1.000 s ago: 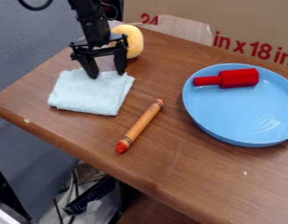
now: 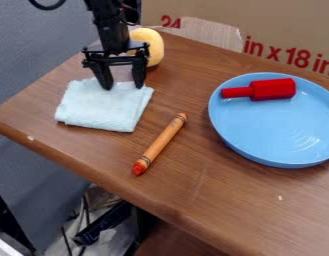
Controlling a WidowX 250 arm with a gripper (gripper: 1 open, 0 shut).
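Note:
The black gripper is at the back left of the wooden table, pointing down over a folded pale blue cloth, its tips at the cloth's back part. Whether it holds any of the cloth I cannot tell. A yellow rounded object sits just behind the gripper, partly hidden by it. An orange stick with red ends lies diagonally right of the cloth. On the right, a red cylindrical object with a handle rests on a blue plate.
A cardboard box stands along the back. The front of the wooden table is mostly clear, and its left edge drops to a floor with dark equipment and cables.
The gripper has shifted very slightly over the cloth; the objects on the table look unmoved.

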